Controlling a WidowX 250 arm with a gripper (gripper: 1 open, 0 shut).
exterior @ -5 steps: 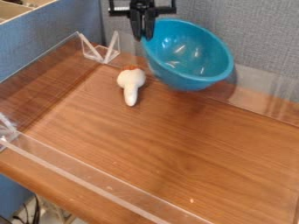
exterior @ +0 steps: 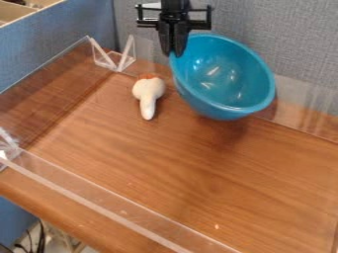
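A blue bowl (exterior: 227, 81) is tilted at the back of the wooden table (exterior: 165, 178), its left rim raised toward the black gripper (exterior: 177, 51) at the top centre. The gripper's fingertips are at that rim and appear shut on it, though the contact is small in view. A white object with an orange top (exterior: 149, 97), shaped like a small toy, lies just left of the bowl.
Clear plastic edging runs along the table's front and back, with white brackets (exterior: 111, 57) at the back left. A blue-grey padded wall bounds the left and back. The middle and front of the table are clear.
The bowl and gripper have moved slightly down and to the right, the bowl now lower over the table. The white object has not moved.
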